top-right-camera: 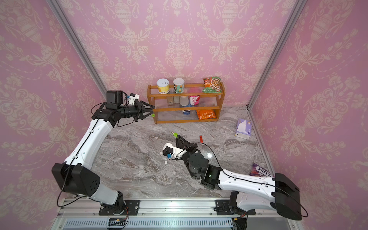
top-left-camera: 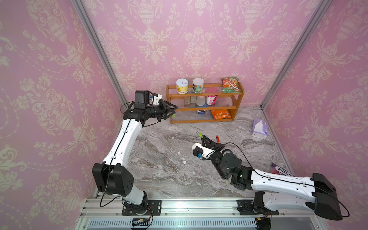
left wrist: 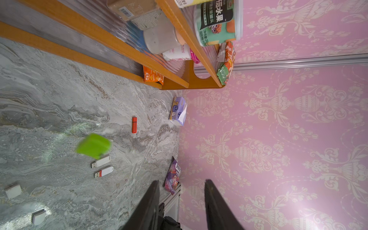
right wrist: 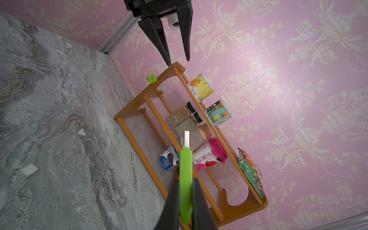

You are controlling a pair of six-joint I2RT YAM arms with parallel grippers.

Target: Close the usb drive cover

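My right gripper is shut on the green USB drive, whose bare metal plug points away from the fingers. My left gripper stands open with nothing between its spread fingers, beside the shelf's left end. Just off those fingertips is the small green cover, apart from both grippers; in the left wrist view this cover is blurred and appears to be in the air. A wide gap separates the cover from the drive.
A wooden shelf with cans and packets stands at the back. On the marble table lie a red USB stick, two white sticks, including a white-and-red one, and small white pieces. A tissue box sits right.
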